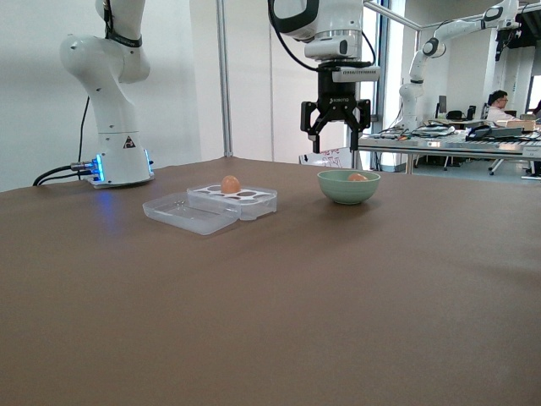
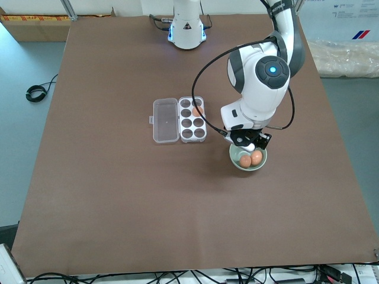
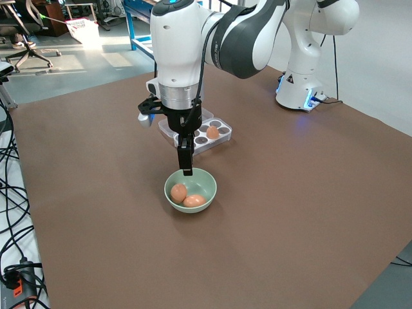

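A pale green bowl point(image 3: 190, 175) holds two brown eggs, one point(image 3: 178, 193) beside the other point(image 3: 194, 201). The black gripper point(image 1: 336, 135) hangs pointing down just above the bowl, with no egg visible between its fingers; in the left and right views the arm partly hides it. A clear plastic egg box point(image 2: 166, 120) lies open beside the bowl, its tray point(image 2: 192, 127) holding one brown egg point(image 1: 230, 185) among otherwise empty wells.
The robot's white base point(image 2: 186, 32) stands at the back of the brown table point(image 2: 148, 201). Most of the tabletop around the bowl and box is bare. Cables lie along the table's outer edge.
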